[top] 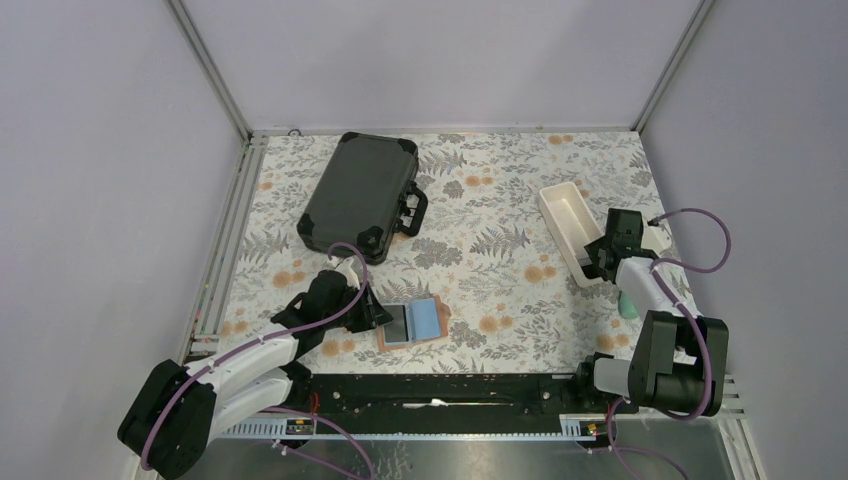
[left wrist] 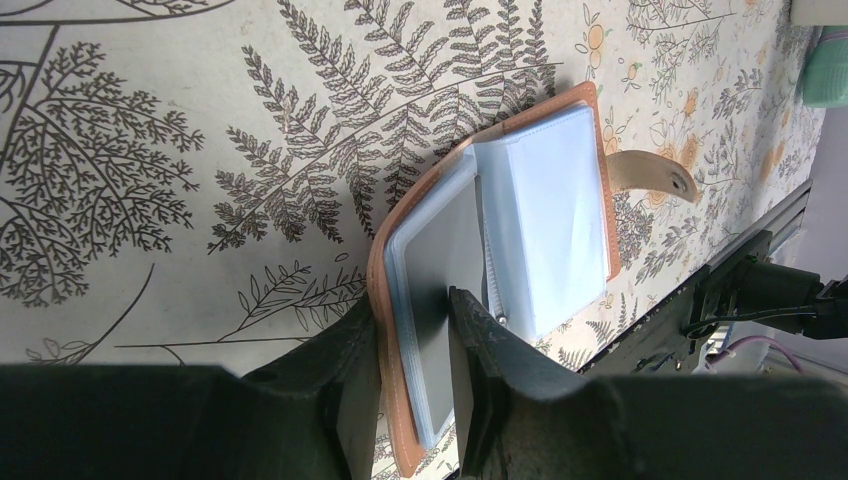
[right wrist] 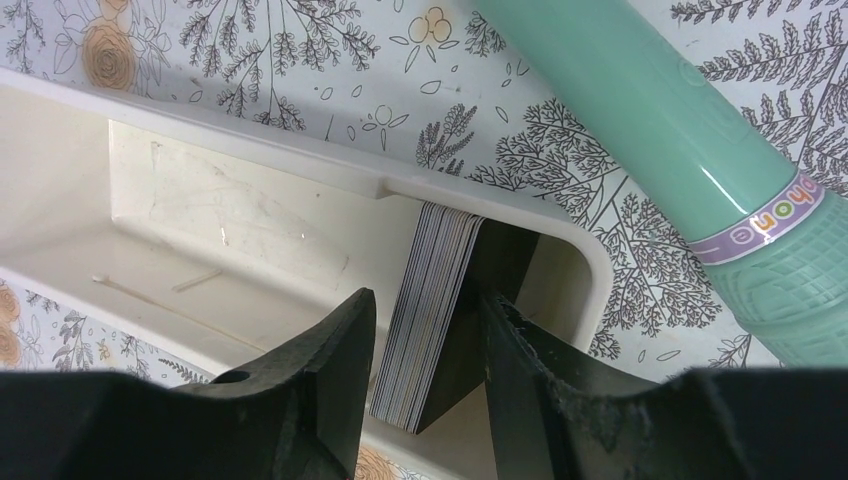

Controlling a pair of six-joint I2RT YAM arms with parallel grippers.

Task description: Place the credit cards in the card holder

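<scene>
A stack of cards (right wrist: 425,310) lies in the near end of the white box (right wrist: 250,135). My right gripper is over it, part open, one fingertip at each side of the stack; whether they touch it is unclear. The open card holder (top: 423,319), tan with pale blue and grey inside, lies on the table at lower middle. My left gripper is at its end in the left wrist view, part open, with the tan edge and grey panel between and below its fingertips.
A dark case (top: 356,190) lies at the back left. A green bottle (right wrist: 650,120) lies beside the white box. The middle of the patterned table (top: 490,230) is clear.
</scene>
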